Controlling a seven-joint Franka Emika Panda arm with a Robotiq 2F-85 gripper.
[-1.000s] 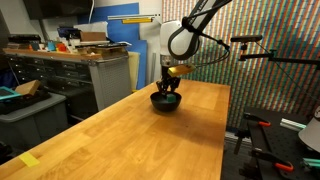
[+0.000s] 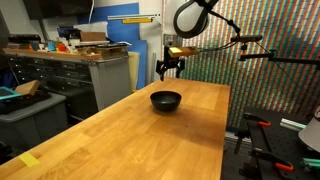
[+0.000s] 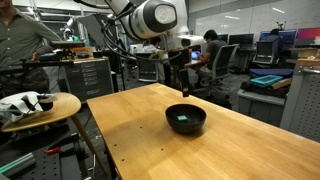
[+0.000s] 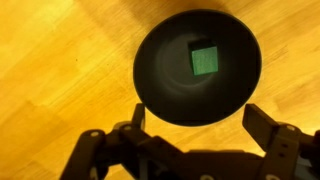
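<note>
A black bowl (image 2: 166,101) stands on the wooden table, and in the wrist view the bowl (image 4: 165,75) fills the upper middle. Inside it lies a green block (image 4: 205,60), toward the far side of the bowl's floor; the block (image 3: 182,118) also shows in exterior view 2. My gripper (image 2: 171,70) hangs above the bowl, clear of its rim. Its fingers (image 4: 262,125) are spread wide apart, with nothing between them, so it is open. From exterior view 1 the block is hidden by the bowl's wall.
The wooden table (image 2: 110,135) is bare around the bowl, with wide free room on all sides. A yellow patch (image 2: 29,159) marks its near left corner. Behind the table stands a dark cabinet (image 2: 90,80).
My gripper has risen from down at the bowl to well above it. The bowl stays in the same place on the table.
</note>
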